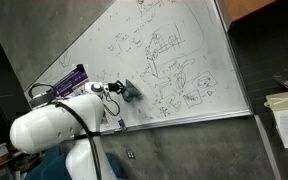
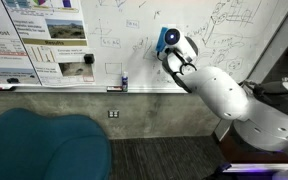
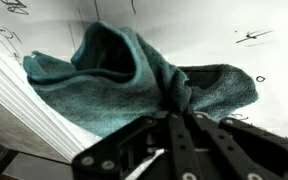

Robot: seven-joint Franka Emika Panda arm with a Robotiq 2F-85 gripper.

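Observation:
A teal cloth (image 3: 99, 90) is bunched in my gripper, which is shut on it; the cloth's folds hide most of the fingertips. Handwriting and sketches cover the whiteboard (image 1: 199, 50) behind it. In exterior view 1, the cloth (image 1: 131, 92) lies close to the lower part of the board, and whether it presses on the surface cannot be told. From the other side, only a small blue-green piece of cloth (image 2: 161, 40) shows beside the arm's end.
Along the board's bottom runs a ledge (image 2: 99, 90) with a small bottle (image 2: 125, 80) on it. Posters (image 2: 56, 40) cover the board's left part, near a dark eraser-like block (image 2: 88, 58). A teal chair (image 2: 44, 140) stands below. Board with some sketches and writing lies between posters and arm.

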